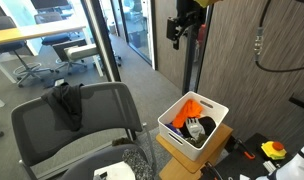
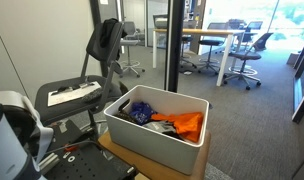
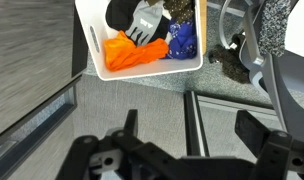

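My gripper [image 1: 176, 43] is high above the floor, behind the white box, at the top of exterior view 1. Its fingers stand wide apart with nothing between them in the wrist view, where one of the fingers [image 3: 131, 124] shows at the lower left. A speckled dark cloth [image 1: 138, 160] lies at the right side of the near chair's seat. The white box [image 2: 158, 146] holds an orange cloth [image 2: 189, 125], a blue cloth [image 2: 141, 111], a grey glove-like item [image 3: 145, 24] and a brown patterned cloth [image 3: 179, 10].
A black garment [image 1: 65, 104] hangs over the back of the near chair [image 1: 102, 101]. White paper [image 1: 114, 171] lies on its seat. A dark upright post [image 2: 174, 45] stands behind the box. Open grey floor [image 1: 142, 85] lies beyond.
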